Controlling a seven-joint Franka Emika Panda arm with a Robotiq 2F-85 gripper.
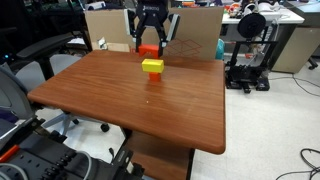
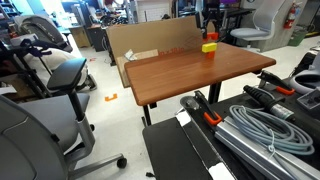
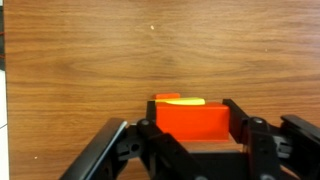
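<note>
My gripper is shut on a red-orange block, held over the wooden table. Right below it, a yellow block rests on an orange block. In exterior view 2 the held block appears just above the yellow block; whether they touch I cannot tell. Seen from the wrist, the held block fills the space between the fingers and covers most of the stack. Only a strip of the yellow block and a corner of the lower orange block peek out behind it.
Around the stack the tabletop is bare. A cardboard panel stands behind the table. Off to the side are a dark office chair and a coil of grey cable, both clear of the tabletop.
</note>
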